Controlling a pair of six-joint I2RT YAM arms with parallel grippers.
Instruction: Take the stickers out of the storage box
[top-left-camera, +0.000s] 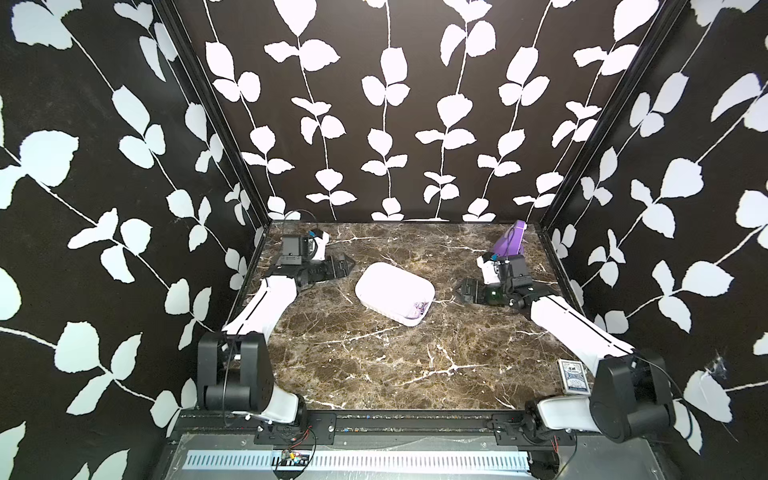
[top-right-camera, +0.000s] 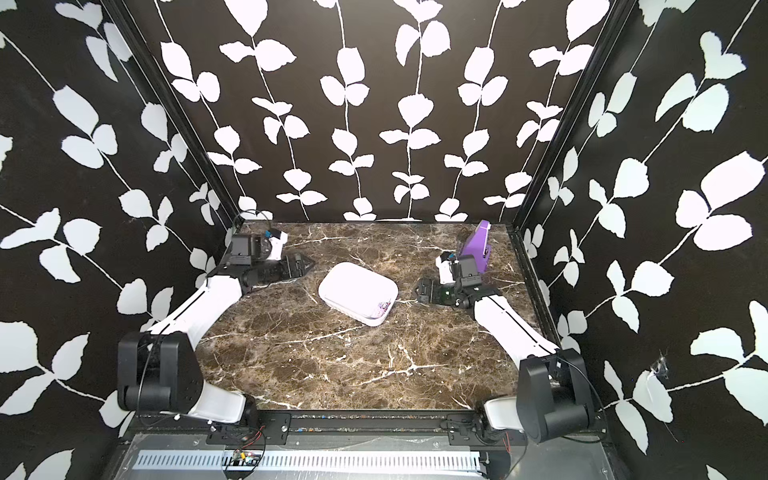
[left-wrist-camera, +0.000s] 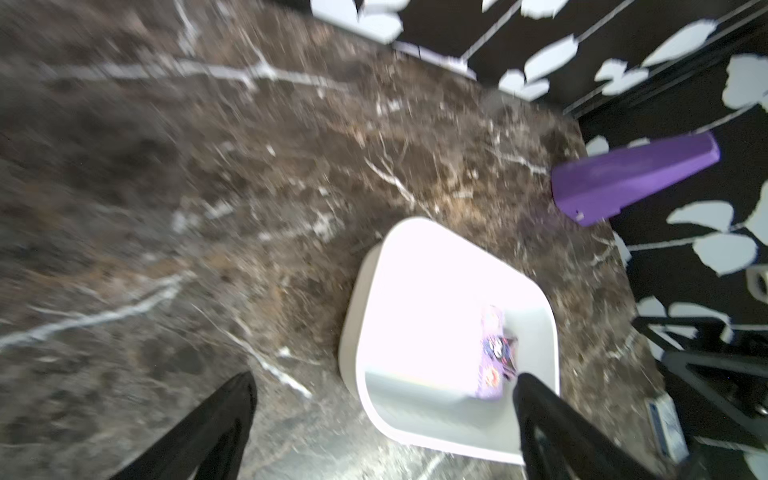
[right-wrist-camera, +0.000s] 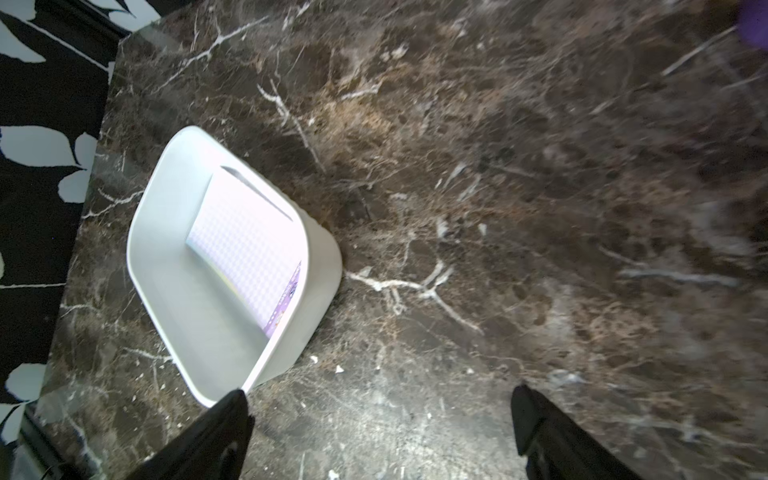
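A white, rounded storage box (top-left-camera: 376, 284) lies open in the middle of the marble table. In it is a sheet of stickers (right-wrist-camera: 240, 232), pale with a grid pattern and a purple printed strip, leaning along one side in the right wrist view. My left gripper hovers left of the box, its fingers open with nothing between them. My right gripper is right of the box, also open and empty, with the box ahead of it to the left in its wrist view.
A purple object (top-right-camera: 476, 244) stands at the back right, behind my right arm. A card pack (top-left-camera: 573, 376) lies at the front right beside that arm's base. The front middle and back middle of the table (top-left-camera: 384, 376) are clear. Patterned walls enclose the sides and back.
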